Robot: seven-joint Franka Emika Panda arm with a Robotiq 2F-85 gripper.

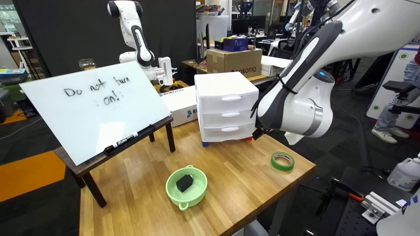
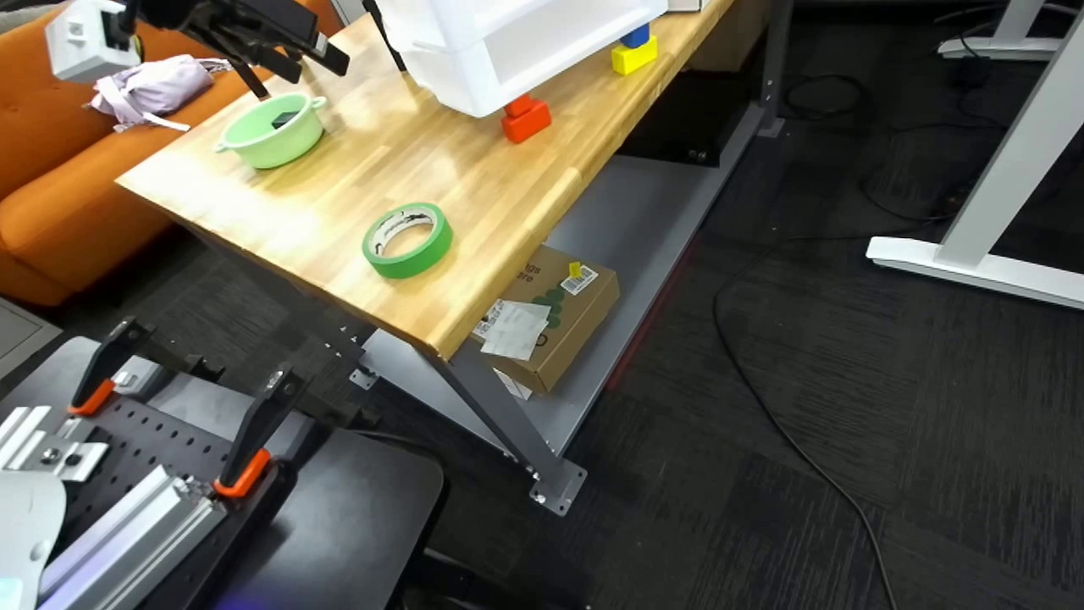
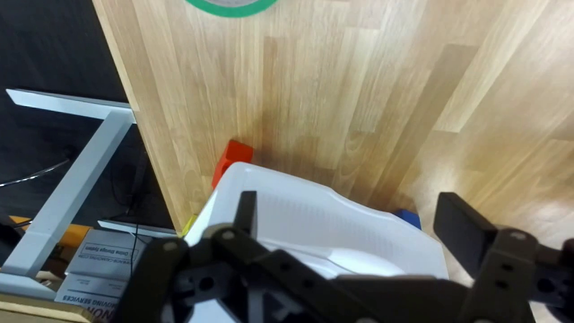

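My gripper stands open, its two dark fingers wide apart, with the white drawer unit [image 3: 333, 220] below and between them in the wrist view. In exterior view 1 only a little of the dark gripper shows beside the right side of the white drawer unit [image 1: 226, 106]; the arm hides the rest. A green tape roll [image 1: 282, 161] lies flat near the table's right corner. Toward the front of the table sits a light green bowl [image 1: 199, 192], holding a black block [image 1: 184, 183]. The tape roll [image 3: 234, 8] is cut off at the wrist view's top edge.
A whiteboard [image 1: 94, 110] with writing leans on a dark stand at the left, a marker [image 1: 122, 142] along its ledge. Red blocks [image 2: 526, 120] and a yellow block [image 2: 635, 56] are under the drawer unit. Bare tabletop lies between bowl and tape.
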